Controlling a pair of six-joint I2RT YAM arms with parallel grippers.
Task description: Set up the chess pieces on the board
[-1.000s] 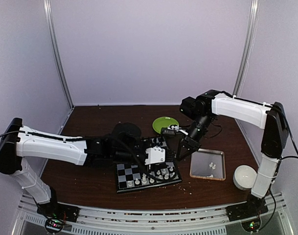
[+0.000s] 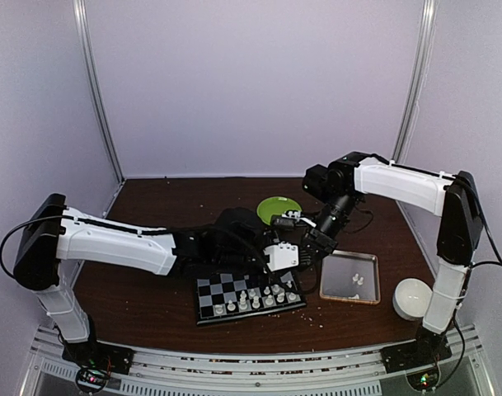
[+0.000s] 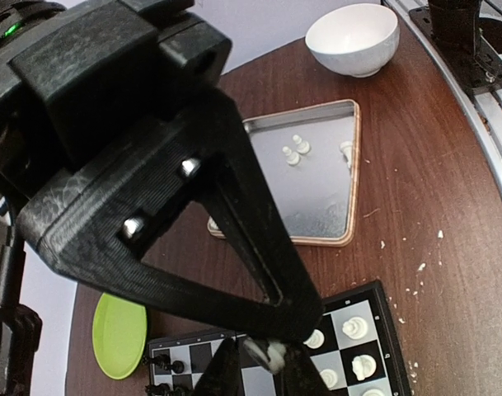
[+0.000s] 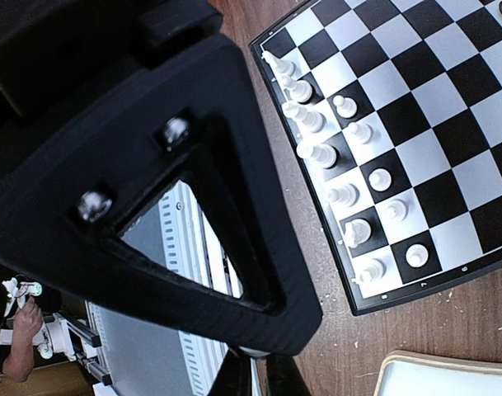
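Note:
The chessboard lies at the table's middle, white pieces standing along its near side in two rows. Some black pieces show at the board's far side in the left wrist view. My left gripper is over the board, its fingers apart, a blurred white piece at its tips; whether it touches them is unclear. Close beside it in the top view is my right gripper, shut on something pale and narrow, apparently a white piece, mostly hidden. The arms cover part of the board from above.
A metal tray right of the board holds several white pieces. A white bowl stands beyond it, and a green plate is behind the arms. Small pale crumbs dot the table near the board. Bare table lies to the left.
My left arm has moved right, bringing its gripper close to the right one and covering more of the board. The right arm has shifted slightly; tray, bowl and plate are unmoved.

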